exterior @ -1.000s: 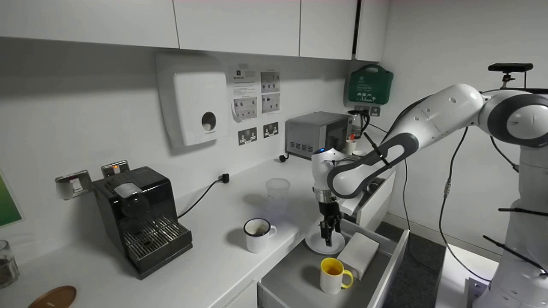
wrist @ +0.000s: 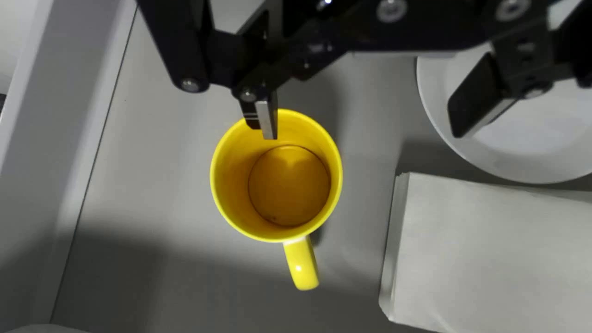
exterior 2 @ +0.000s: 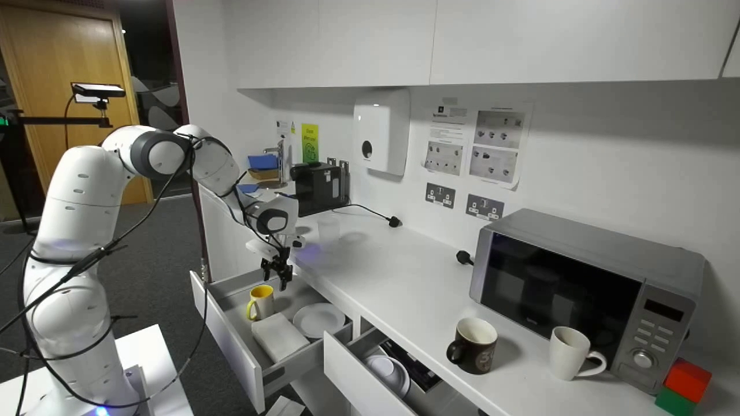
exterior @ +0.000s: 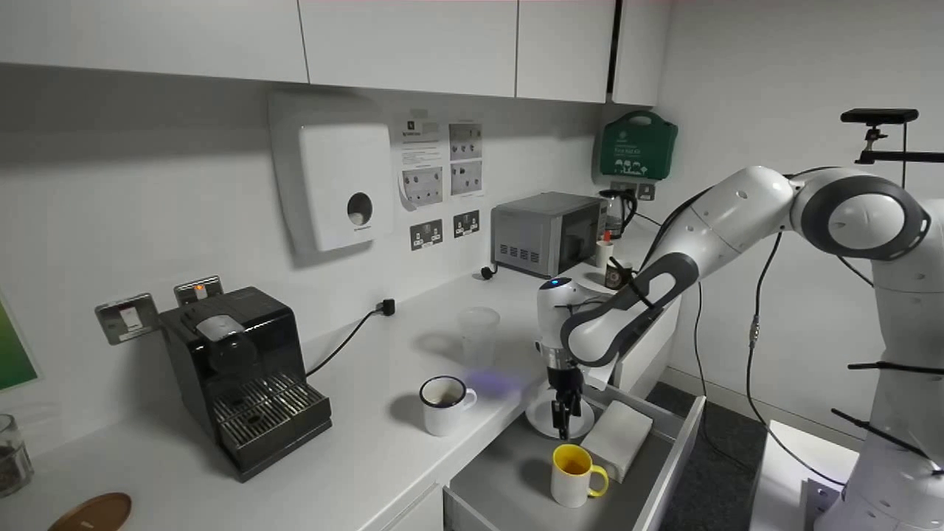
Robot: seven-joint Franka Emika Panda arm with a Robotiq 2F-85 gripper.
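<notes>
A white mug with a yellow inside and yellow handle stands upright in the pulled-out drawer. My gripper hangs over the drawer, above and beside this mug, its fingers wide apart with nothing held. In the wrist view the left fingertip overlaps the far rim of the mug, while the right finger is over a white plate. Whether any finger touches the mug cannot be told. The mug looks empty, and its handle points toward the bottom of the wrist view.
A white box-like stack lies beside the mug and plate. On the counter stand a white dark-rimmed mug, a clear cup, a coffee machine and a microwave. A second drawer is partly open alongside.
My gripper has come down a little over the drawer, and the arm's upper links have shifted to the left and lower in exterior view 1. The mug has stayed put.
</notes>
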